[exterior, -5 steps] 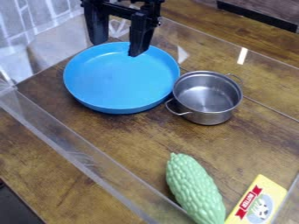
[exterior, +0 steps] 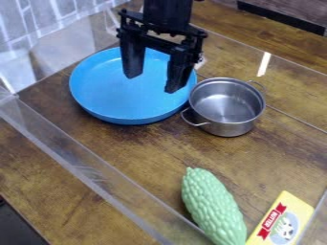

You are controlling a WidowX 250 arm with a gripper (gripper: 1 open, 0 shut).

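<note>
My black gripper (exterior: 155, 65) hangs open over the blue plate (exterior: 111, 103) in the upper middle, its two fingers spread with nothing between them. A steel pot (exterior: 227, 113) with wire handles stands just right of the plate, empty. A green bitter melon (exterior: 212, 205) lies at the bottom, right of centre, and a small yellow box (exterior: 281, 222) with a printed label lies to its right.
Clear plastic barriers run along the left and right sides of the wooden table (exterior: 115, 163). The table's middle and lower left, below the plate and pot, are bare.
My gripper has moved down in the view and somewhat to the right, from the plate's back edge to over its middle and right part. The objects have stayed in place.
</note>
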